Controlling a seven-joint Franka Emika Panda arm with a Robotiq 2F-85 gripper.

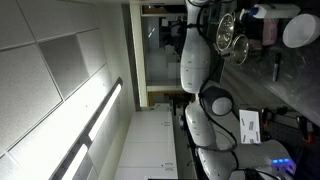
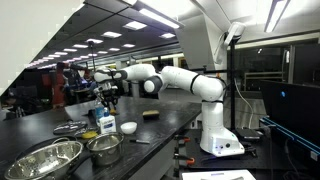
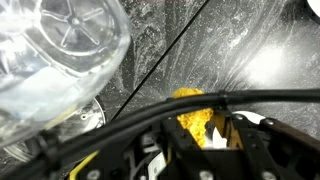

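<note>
In the wrist view a crumpled yellow-orange piece (image 3: 195, 118) shows at the fingers of my gripper, which is shut on it. A black cable crosses in front and hides part of the fingers. Behind the piece, pale rims of a white object show at the lower right. In exterior view 2 my gripper (image 2: 106, 88) is small and dark, over the far part of the dark table (image 2: 165, 132). The gripper is out of frame in exterior view 1.
A clear plastic container (image 3: 75, 50) fills the wrist view's upper left. On the table stand a metal pot (image 2: 106, 152), a large metal pan (image 2: 42, 162), a blue-capped bottle (image 2: 106, 123) and a white bowl (image 2: 128, 128). A yellow block (image 2: 150, 114) lies farther right.
</note>
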